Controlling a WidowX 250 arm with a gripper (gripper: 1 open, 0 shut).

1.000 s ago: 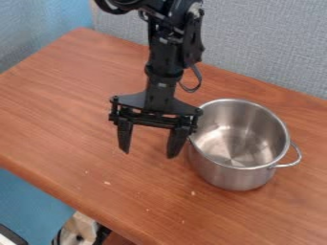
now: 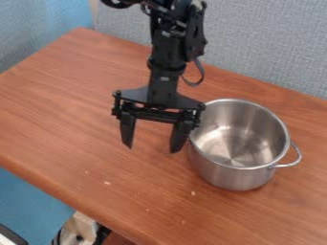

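Note:
The black gripper (image 2: 152,135) hangs low over the wooden table (image 2: 76,144), its two fingers spread apart and open, with nothing seen between them. Just to its right stands a steel pot (image 2: 239,167) with a handle on its right side. The right finger is close beside the pot's left wall; whether they touch I cannot tell. The pot's inside looks empty.
The table is clear to the left and behind the gripper. A grey textured wall runs along the back. At the bottom left, past the table's edge, are a blue surface and some partly seen objects.
The gripper has shifted very slightly up and to the right in the view. The pot has not visibly moved.

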